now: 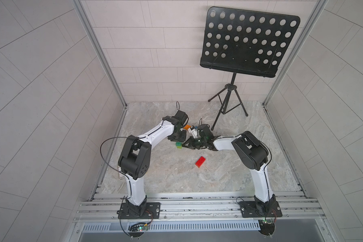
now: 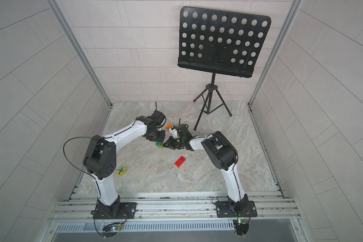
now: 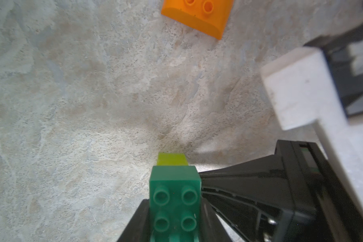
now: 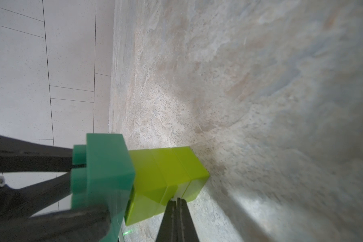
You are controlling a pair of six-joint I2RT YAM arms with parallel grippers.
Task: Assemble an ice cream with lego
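A dark green brick (image 3: 174,181) is held in my left gripper, studs facing the wrist camera, over lime-green bricks (image 4: 165,177) on the floor at the centre. My right gripper is shut, its fingertips against or just beside the lime bricks, with nothing visible between them; in the left wrist view its black body lies right of the held brick. An orange brick (image 3: 195,16) lies behind the grippers. A red brick (image 1: 200,161) lies in front of them, and a yellow piece with a dark pattern (image 2: 121,170) at the front left.
A black music stand (image 1: 246,40) stands at the back right, its tripod (image 1: 230,96) on the floor near the right arm. Both arms crowd the centre; the front and back left of the marble floor (image 1: 145,113) are mostly clear. Tiled walls enclose three sides.
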